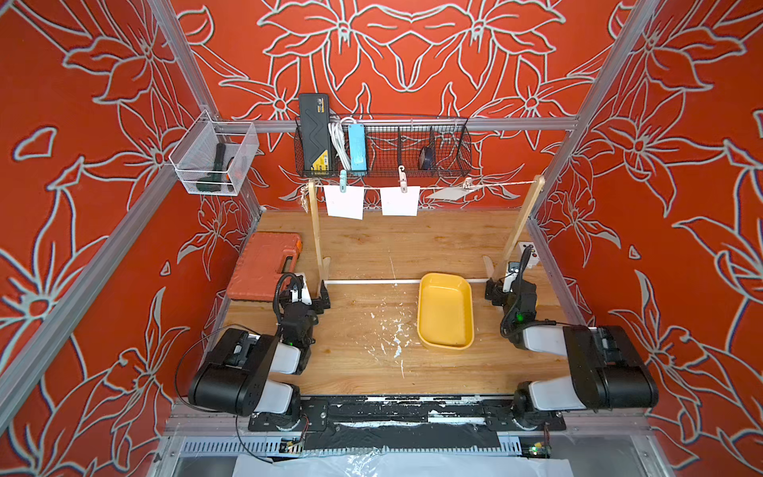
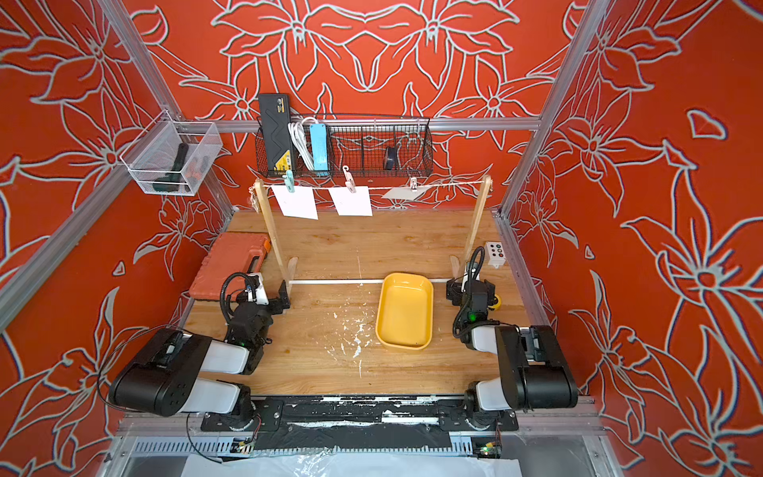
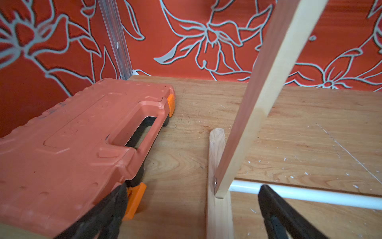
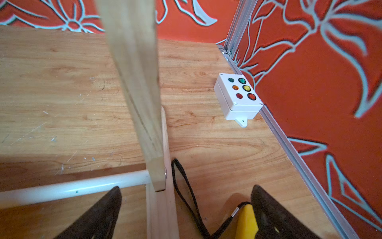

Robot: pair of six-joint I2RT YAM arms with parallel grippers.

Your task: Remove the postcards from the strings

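Observation:
Three white postcards hang from a string tied between two wooden posts. The left postcard (image 1: 344,202) is held by a teal clip (image 1: 343,181), and the middle postcard (image 1: 399,202) by a pale pink clip (image 1: 403,179). At the right, the third postcard (image 1: 449,193) is tilted nearly flat under a light clip (image 1: 467,183). My left gripper stands open and empty near the foot of the left post (image 3: 258,99). By the right post (image 4: 137,91), my right gripper is also open with nothing between its fingers. Both are well below the string.
A yellow tray (image 1: 445,311) lies empty between the arms. An orange case (image 3: 79,139) lies left of the stand. The white button box (image 4: 238,97) and a yellow object (image 4: 246,223) with a black strap are at the right. A wire basket (image 1: 413,151) hangs behind the string.

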